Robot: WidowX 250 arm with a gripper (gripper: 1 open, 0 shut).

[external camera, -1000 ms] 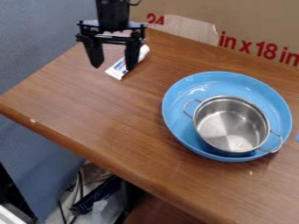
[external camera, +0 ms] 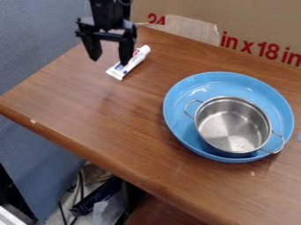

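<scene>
My black gripper (external camera: 108, 46) hangs at the top left of the camera view, open, over the back left of the wooden table, just above and behind a white tube (external camera: 128, 64) that lies diagonally on the wood. A steel pot (external camera: 237, 130) with two wire handles sits in a blue plate (external camera: 188, 95) on the right.
A cardboard box (external camera: 265, 26) stands along the back of the table (external camera: 106, 132). The table's middle and front are clear. Beyond the left edge are a grey-blue surface and some cables below.
My gripper has risen slightly and its fingers look a little closer together than a second ago. The tube, plate and pot have not moved.
</scene>
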